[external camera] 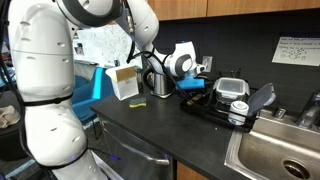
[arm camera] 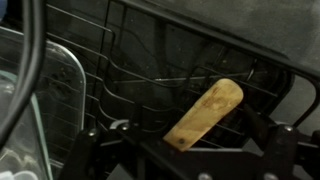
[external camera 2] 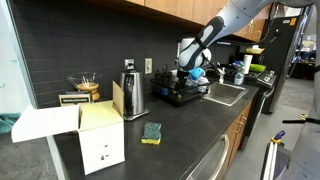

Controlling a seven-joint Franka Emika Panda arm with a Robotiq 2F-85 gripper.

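Over the black dish rack (external camera: 205,105), my gripper points down with its fingers open. In the wrist view a light-brown wooden piece (arm camera: 208,112), with a rounded end, stands out from the rack wires between the spread fingers. Its lower end is hidden by the gripper, and I cannot tell whether a finger touches it. Exterior view 2 shows the gripper (external camera 2: 192,75) at the far end of the counter, its fingertips too small to make out.
Clear containers (arm camera: 60,95) stand left of the wooden piece. A clear food container (external camera: 232,89) and a white cup (external camera: 238,112) sit right of the gripper, before the sink (external camera: 275,150). A sponge (external camera 2: 151,132) lies on the counter beside an open white box.
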